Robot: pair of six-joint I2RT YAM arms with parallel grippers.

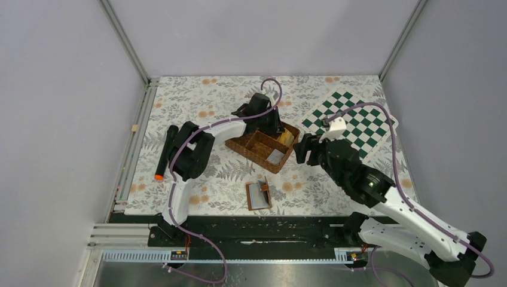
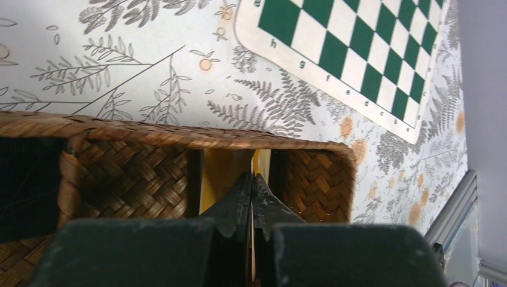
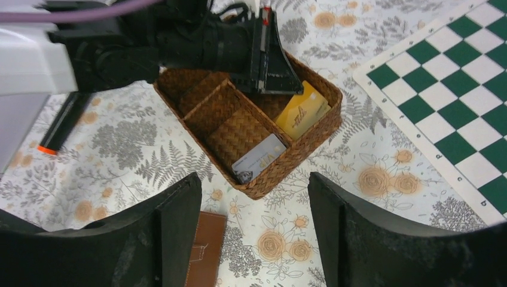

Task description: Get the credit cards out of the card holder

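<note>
My left gripper reaches down into a compartment of the woven basket (image 2: 179, 134), its fingers shut. A thin pale edge runs between them, in line with the yellow card; in the right wrist view the yellow card (image 3: 303, 112) stands tilted beside the left gripper. A white card (image 3: 260, 156) lies in the neighbouring compartment. My right gripper (image 1: 304, 152) hovers right of the basket; its fingers (image 3: 176, 227) are apart with nothing between. A brown leather holder (image 1: 259, 196) with a greyish panel lies near the table's front.
A green and white chessboard mat (image 1: 347, 122) covers the right back. A black tube with an orange end (image 1: 165, 152) lies at the left, next to the left arm. Patterned table surface (image 1: 227, 194) is bare around the leather holder.
</note>
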